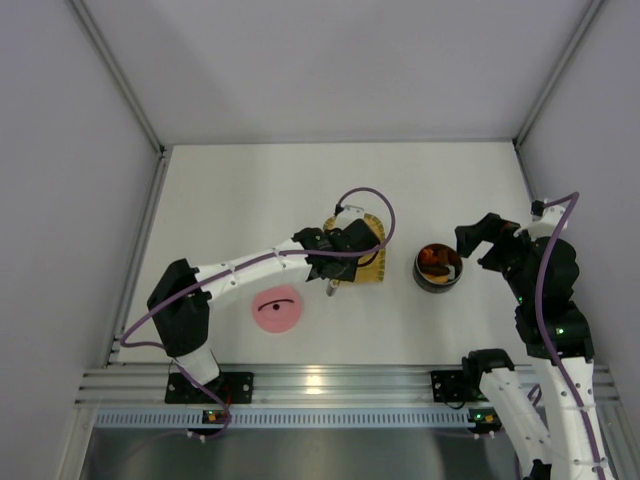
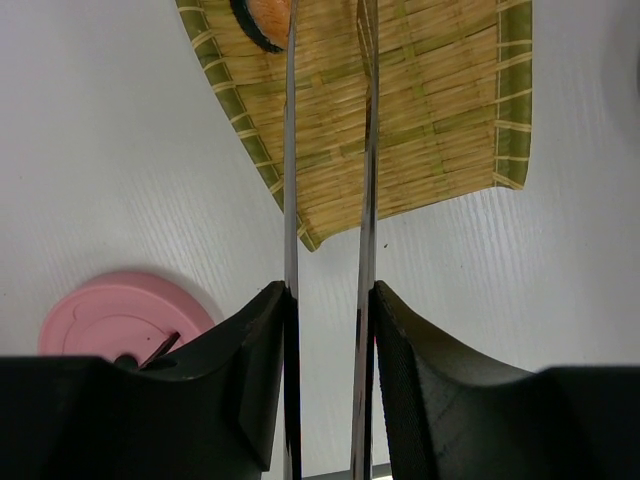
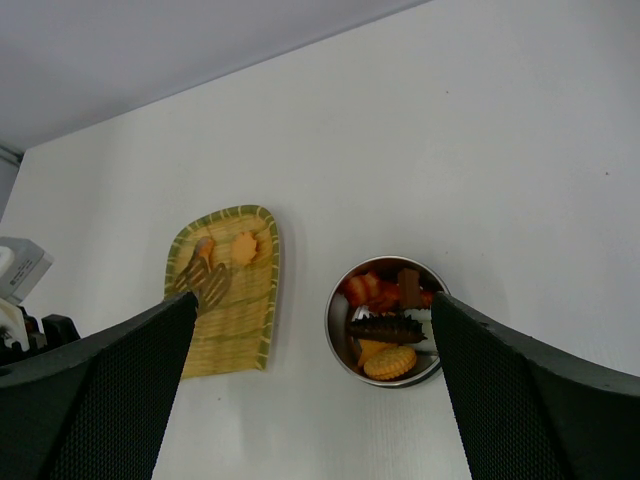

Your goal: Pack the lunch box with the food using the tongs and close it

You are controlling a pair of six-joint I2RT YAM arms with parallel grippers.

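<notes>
A woven bamboo mat with green edges holds an orange round piece in a dark rim; in the right wrist view small orange items lie on it, and the brownish slotted tips of my left gripper's fingers are over it. My left gripper is over the mat, its long fingers close together with a narrow gap; whether it grips anything is unclear. A round metal box (image 3: 338, 349) with several food pieces stands right of the mat. My right gripper is open above the table's right side, close beside the box.
A pink round lid (image 1: 276, 318) with a dark handle lies below-left of the mat. The white table is clear at the back and left. Rails (image 1: 330, 370) run along the front edge.
</notes>
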